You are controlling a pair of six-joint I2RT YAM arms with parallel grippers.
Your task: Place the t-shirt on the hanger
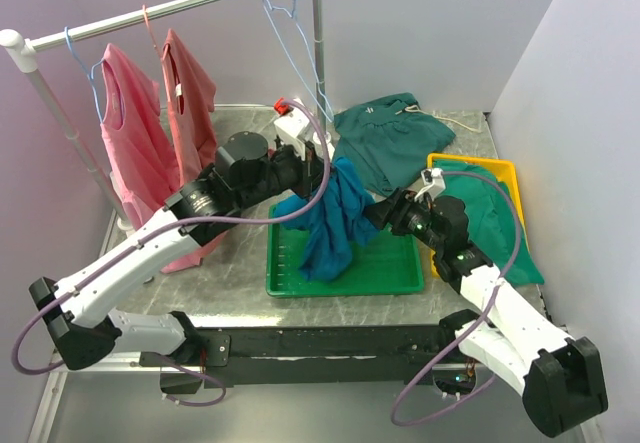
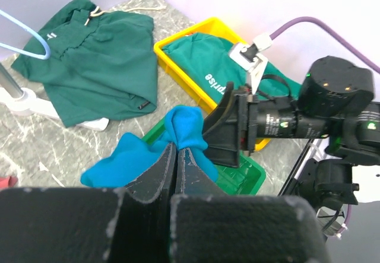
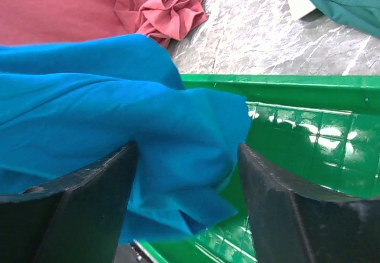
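The blue t-shirt (image 1: 335, 233) hangs bunched from my left gripper, over the green tray. That gripper is shut on the cloth, its fingertips together in the left wrist view. To the right of the shirt is my right gripper (image 1: 374, 213). Its fingers (image 3: 261, 189) stand apart, with a blurred fold of the shirt (image 3: 172, 138) reaching between them; whether they touch it I cannot tell. A light-blue hanger (image 1: 300, 31) hangs empty at the right end of the rack rail.
Pink and red garments (image 1: 140, 138) hang on the rack's left side. The green tray (image 1: 395, 281) is below the shirt. Green shorts (image 1: 385, 143) lie behind it, and a yellow bin (image 1: 515, 185) with green cloth stands at the right.
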